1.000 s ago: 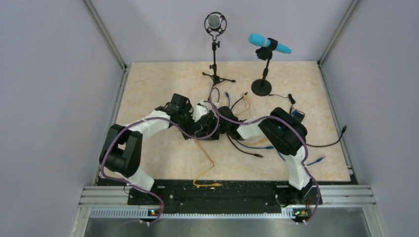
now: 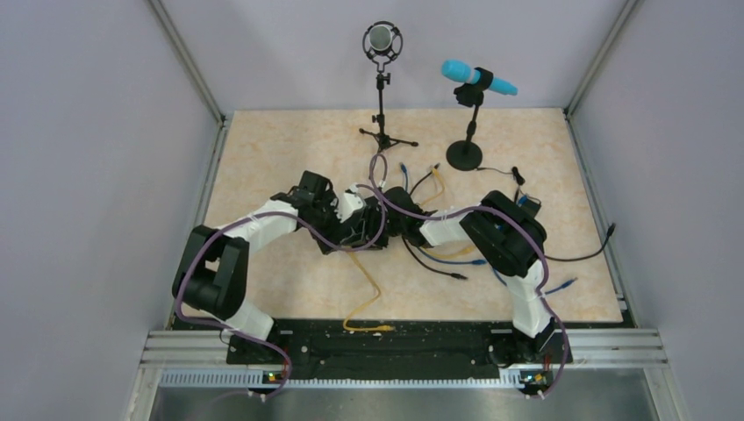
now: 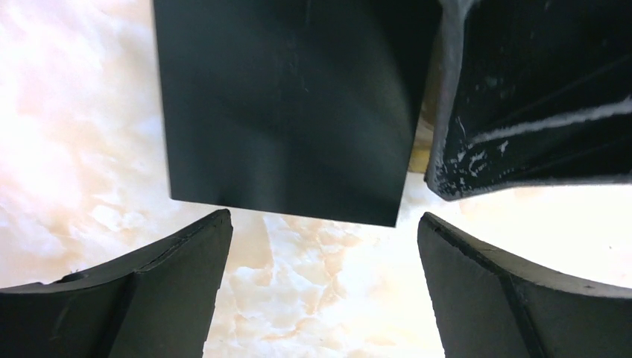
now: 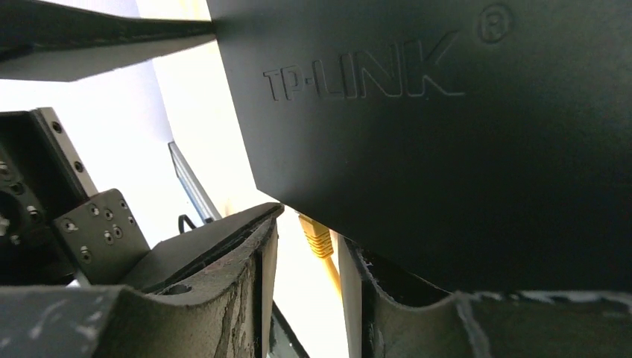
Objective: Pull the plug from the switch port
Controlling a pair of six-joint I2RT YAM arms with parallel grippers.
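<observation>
The black TP-LINK switch (image 4: pixel 440 149) sits between my arms at the table's centre, partly hidden in the top view. Below its edge the right wrist view shows a yellow plug (image 4: pixel 316 237), its cable running down to the table's front. In the left wrist view my left gripper is open, its fingertips just below the edge of the switch, bare tabletop between them. My right gripper is open at the switch, its fingers either side of the yellow plug; whether they touch it I cannot tell.
Two microphone stands (image 2: pixel 381 123) (image 2: pixel 464 154) stand at the back. Several blue, black and yellow cables lie around the centre and right of the tabletop. The back left and front left of the table are mostly clear.
My left arm and gripper have shifted slightly toward the front of the table and left. The right arm shows little or no movement.
</observation>
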